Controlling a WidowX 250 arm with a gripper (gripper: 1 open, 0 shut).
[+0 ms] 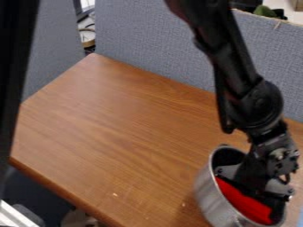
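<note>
A metal pot (215, 200) stands at the lower right of the camera view, partly cut off by the frame's edge. A red object (243, 200) lies inside it. My gripper (270, 186) reaches down into the pot at its right side, over the red object. Its fingers are dark and partly hidden, so I cannot make out whether anything is between them.
The wooden table (112, 133) is clear on the left and middle. Grey partition panels (154, 35) line the back and left. The table's front edge runs along the lower left.
</note>
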